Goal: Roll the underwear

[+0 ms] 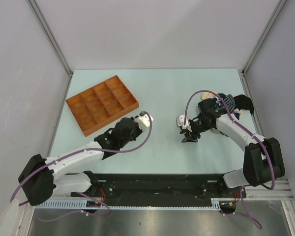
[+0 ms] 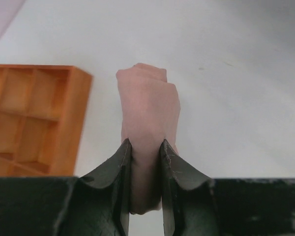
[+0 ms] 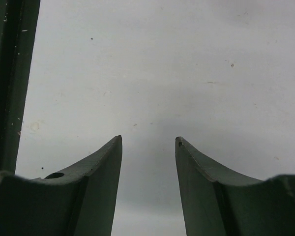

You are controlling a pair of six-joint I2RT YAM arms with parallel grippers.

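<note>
A rolled pink piece of underwear (image 2: 147, 108) hangs in my left gripper, which is shut on it. In the top view that gripper (image 1: 140, 128) is raised just beside the wooden grid box (image 1: 102, 105). My right gripper is part open over bare table (image 3: 152, 83), nothing between its fingers. It stands right of centre in the top view (image 1: 188, 135).
A pile of dark, striped and beige cloths (image 1: 238, 103) lies at the back right, partly behind the right arm. The middle of the table is clear. A dark edge runs along the front.
</note>
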